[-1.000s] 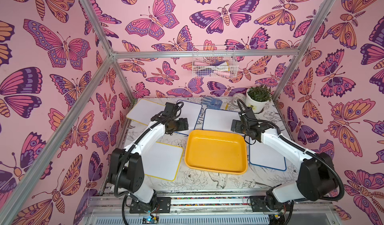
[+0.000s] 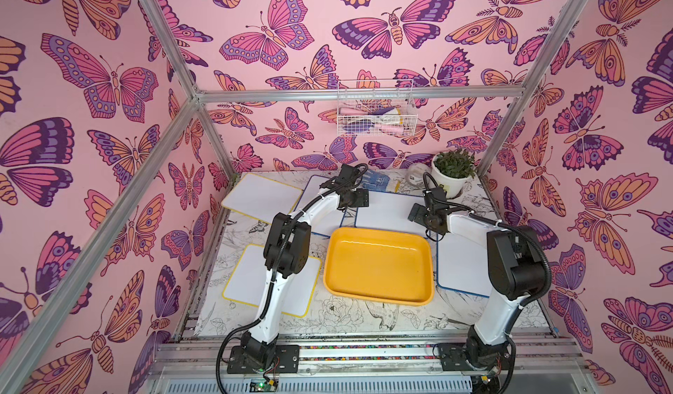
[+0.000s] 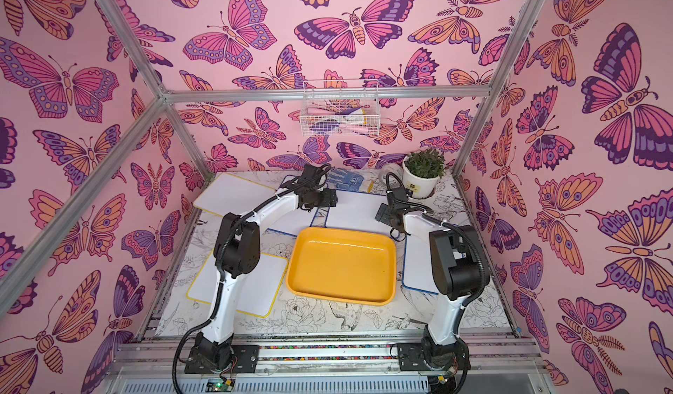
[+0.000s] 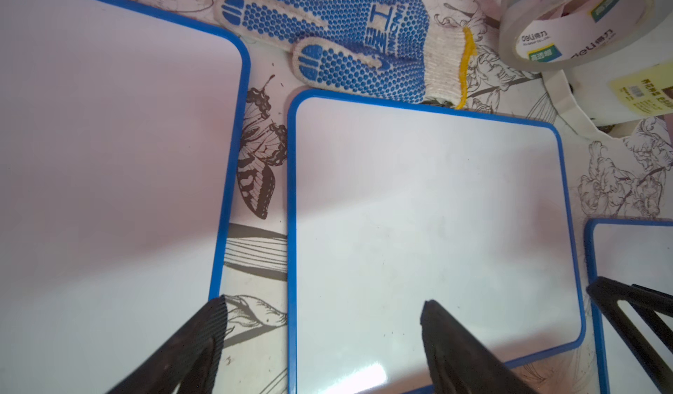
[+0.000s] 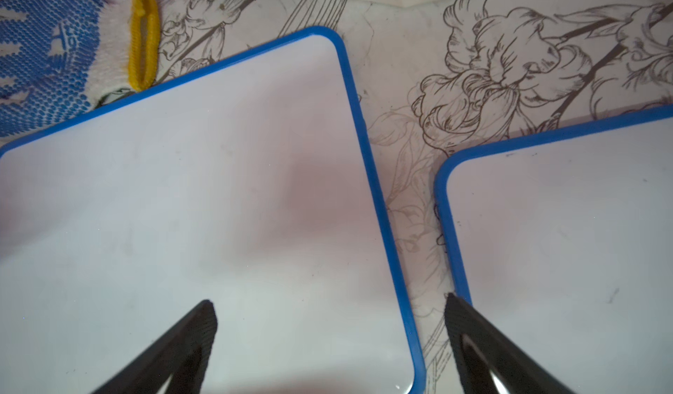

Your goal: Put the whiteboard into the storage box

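Observation:
A blue-edged whiteboard [image 4: 427, 218] lies flat behind the orange storage box [image 2: 378, 265], which looks empty. Over its left side hovers my left gripper, fingers apart with nothing between them. Above the same board's right part, my right gripper is open and empty as well. A second blue-edged board [image 4: 112, 155] lies to the left, partly under the left arm, and a third [image 5: 575, 239] to the right, partly behind the right arm. Two yellow-edged boards are at the left: one farther back [image 2: 260, 196], one nearer [image 2: 298, 285].
Behind the middle board lie a blue-and-white glove [image 4: 364, 36] and a roll of clear tape [image 4: 582, 22]. A potted plant [image 2: 453, 171] stands at the back right. A wire basket [image 2: 377, 120] hangs on the rear wall. The table in front of the box is bare.
My left arm has reached forward and right, to the middle blue-edged board's left side. The right arm has stretched, its gripper shifting slightly. Boards and box have stayed put.

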